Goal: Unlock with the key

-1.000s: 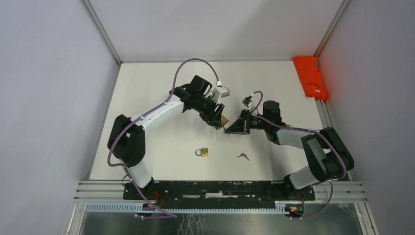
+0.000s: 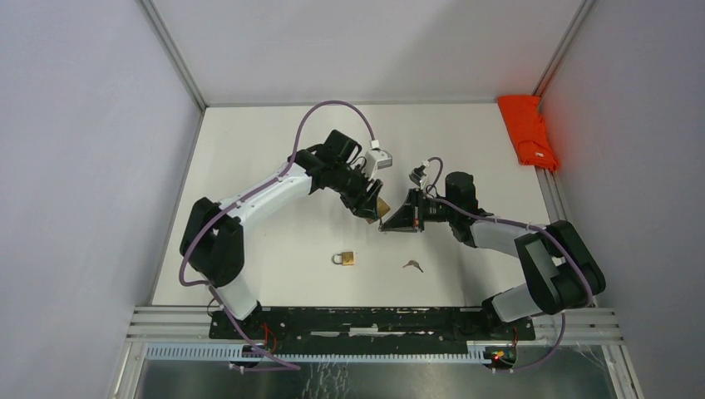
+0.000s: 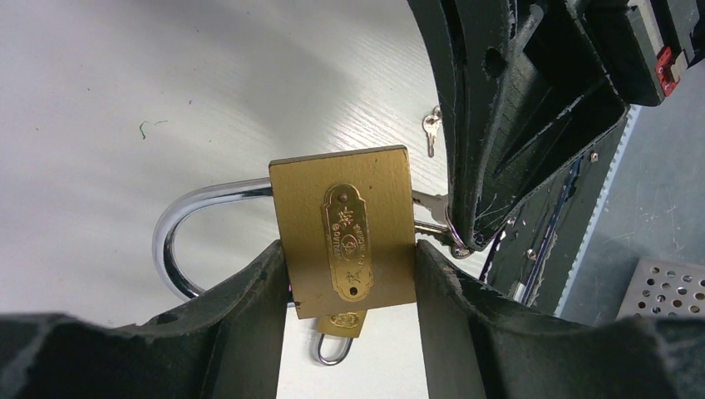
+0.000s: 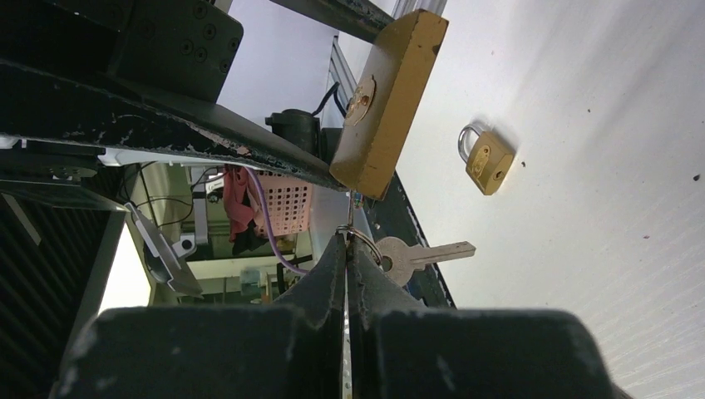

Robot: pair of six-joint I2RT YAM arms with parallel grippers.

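A large brass padlock [image 3: 299, 224] with a steel shackle [image 3: 195, 199] is held above the table. My left gripper is shut on its body, one finger on each side. The near end of the shackle is partly behind a finger, so I cannot tell whether it is free. A key [image 3: 430, 229] meets the lock's edge on the side away from the shackle; how deep it sits is unclear. My right gripper is shut on this key's head, beside the ring [image 4: 363, 239]. A second key [image 4: 424, 256] dangles from that ring.
A smaller brass padlock [image 2: 347, 258] lies on the table in front of the arms. Two small keys [image 2: 413, 265] lie to its right. A red cloth [image 2: 529, 129] is at the back right corner. Most of the white table [image 2: 258, 141] is bare.
Both grippers have shifted very slightly toward the front of the table, the left one also a touch to the right. The small padlock and loose keys have not moved.
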